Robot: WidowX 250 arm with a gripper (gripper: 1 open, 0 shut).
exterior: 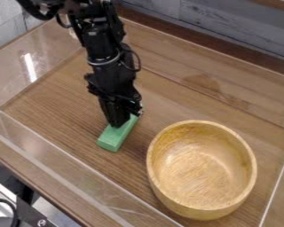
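A green block (114, 136) lies on the wooden surface in the middle of the camera view, left of a yellow bowl (201, 160). The black gripper (118, 117) is low at the block's far end, above or touching it; whether its fingers grip the block cannot be told.
The bowl takes up the lower right of the wooden table. The surface to the left and behind on the right is clear. A light wall or ledge runs along the back right, and a dark cable lies at the lower left corner.
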